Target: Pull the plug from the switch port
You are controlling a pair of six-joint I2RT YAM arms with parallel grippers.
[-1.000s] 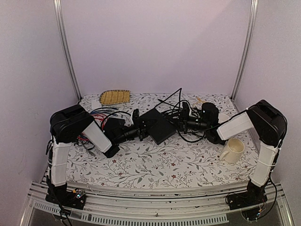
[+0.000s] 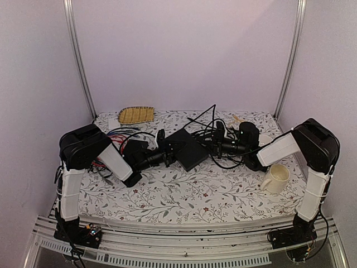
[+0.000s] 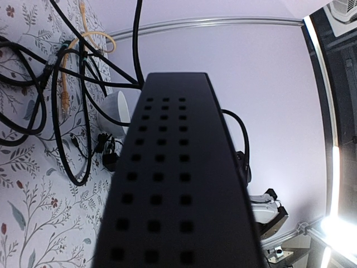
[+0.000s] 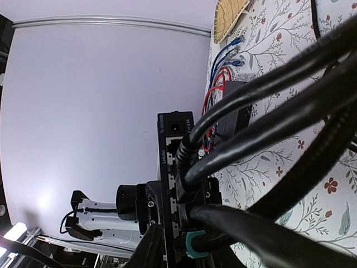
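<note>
My left gripper (image 2: 170, 149) is shut on a black network switch (image 2: 192, 155), held up over the middle of the table; its perforated side (image 3: 210, 167) fills the left wrist view. In the right wrist view the switch's port face (image 4: 165, 134) has several thick black plugs in it, with cables running out, and a teal-banded plug (image 4: 194, 243) at the bottom. My right gripper (image 2: 211, 145) is at that face, its dark fingers low in the right wrist view by the teal-banded plug; whether they grip it is hidden.
A white mug (image 2: 275, 179) stands front right and a wicker tray (image 2: 135, 116) at back left. A second dark box (image 4: 237, 117) with red and blue cables lies on the left. Loose cables cover the middle back; the front of the table (image 2: 184, 206) is clear.
</note>
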